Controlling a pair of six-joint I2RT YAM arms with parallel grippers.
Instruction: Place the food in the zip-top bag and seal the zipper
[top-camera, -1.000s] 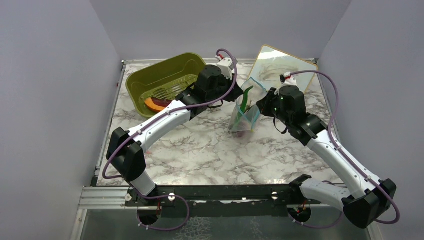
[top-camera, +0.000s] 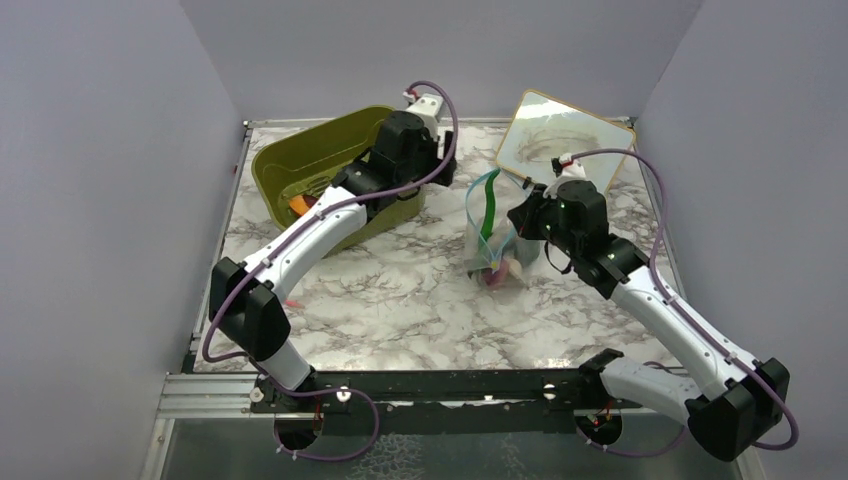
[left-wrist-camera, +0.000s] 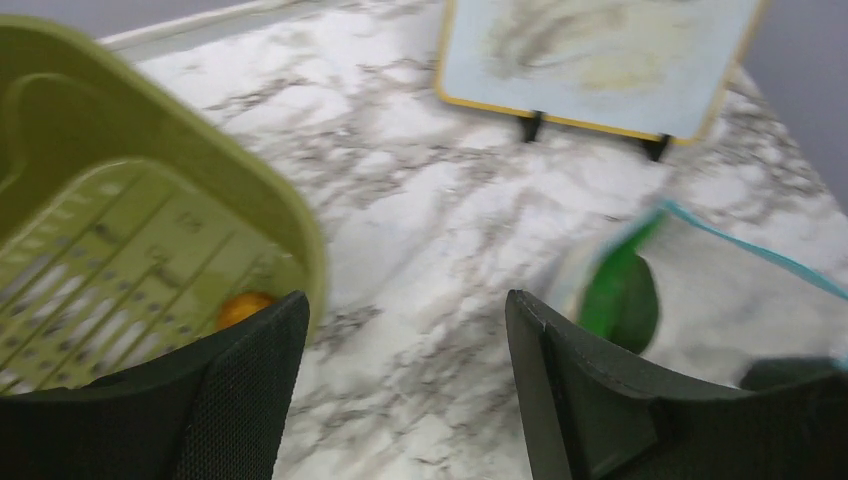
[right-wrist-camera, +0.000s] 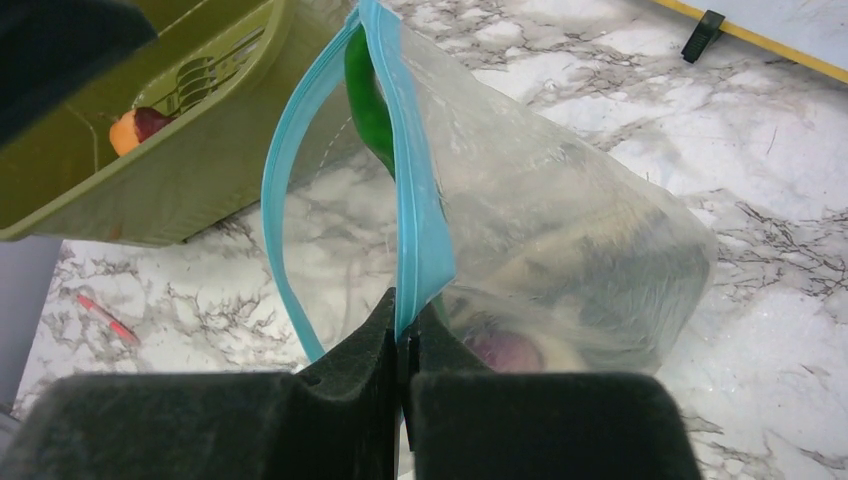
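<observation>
The zip bag (top-camera: 500, 240) with blue zipper stands on the marble table, holding a long green vegetable (right-wrist-camera: 368, 110) and a purple-red item (right-wrist-camera: 500, 347) low inside. My right gripper is shut on the bag's blue rim. My left gripper hangs open above the table between the green bin and the bag, nothing between its fingers. An orange and dark-red food item (right-wrist-camera: 135, 130) lies in the green bin (top-camera: 290, 155) at the back left.
A white board (top-camera: 560, 130) with a yellow edge stands behind the bag. A red pen-like item (right-wrist-camera: 108, 318) lies on the table's left. The front of the table is clear.
My left gripper has moved away from the bag toward the back left. The bag's top has sagged slightly lower, and the right gripper has shifted slightly.
</observation>
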